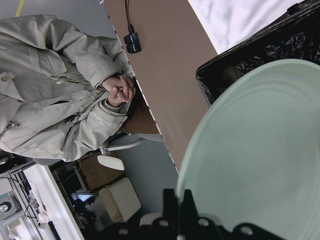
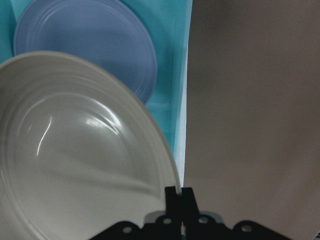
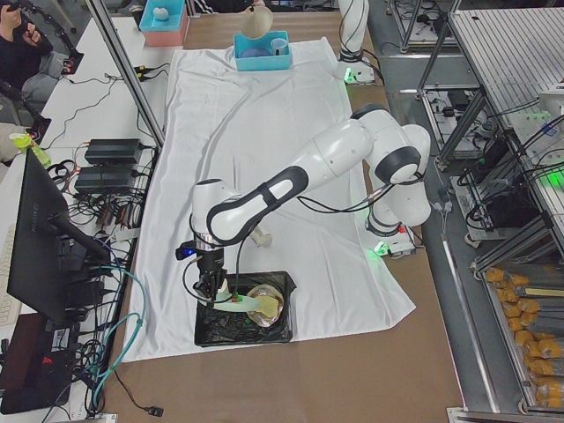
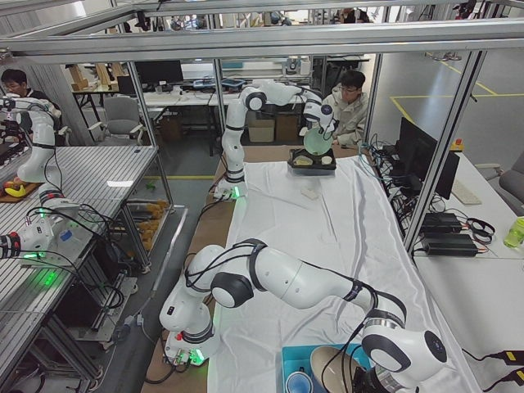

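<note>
My left gripper is shut on the rim of a pale green plate, held tilted over a black-lined bin at the near end of the table in the camera left view. The bin also holds a round dish with yellowish contents. My right gripper is shut on the rim of a beige bowl-like dish, over the blue box at the other end, which holds a blue plate and a blue cup.
A white cloth covers most of the table; a small pale object lies on it near the bin. A person sits at the table's edge beside the bin. Monitors and cables line one side.
</note>
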